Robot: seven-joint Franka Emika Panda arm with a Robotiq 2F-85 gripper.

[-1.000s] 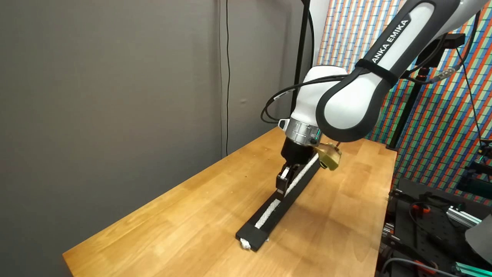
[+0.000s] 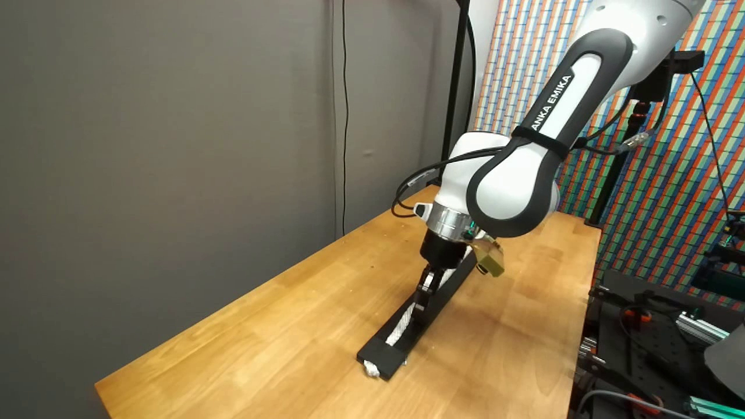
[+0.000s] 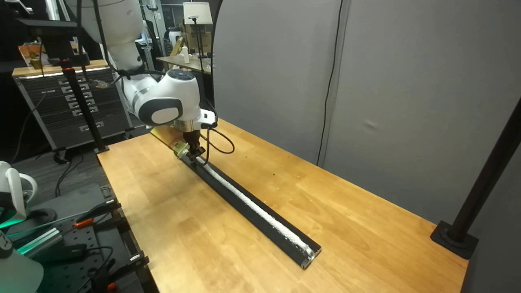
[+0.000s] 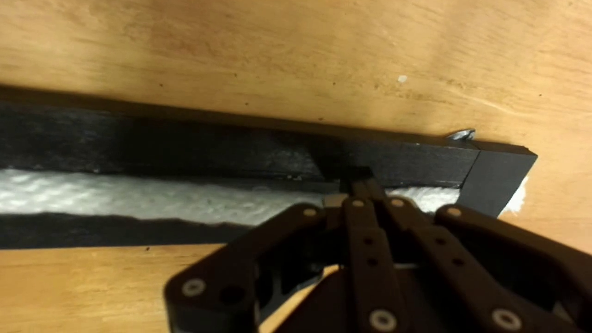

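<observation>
A long black channel [image 3: 234,200] lies on the wooden table, with a white rope [image 3: 266,215] running along its groove. Past the capped end [image 4: 495,176] pokes a frayed bit of the rope [image 2: 371,369]. My gripper [image 2: 419,314] points down over the channel, not far from that capped end. In the wrist view the gripper is shut, its fingertips dark against the channel's wall and groove. Nothing shows between the fingers. The fingers cover part of the rope, and I cannot tell whether the tips touch it.
The wooden table [image 2: 300,328] is mostly bare on both sides of the channel. A black post [image 3: 469,190] stands on the table in exterior view 2. A grey wall panel [image 2: 209,153] borders one long side, and a cluttered black cart [image 2: 642,349] stands by the other.
The arm has come down and toward the capped end, so the fingertips are lower and closer to the channel. The channel and the rope's end look unmoved.
</observation>
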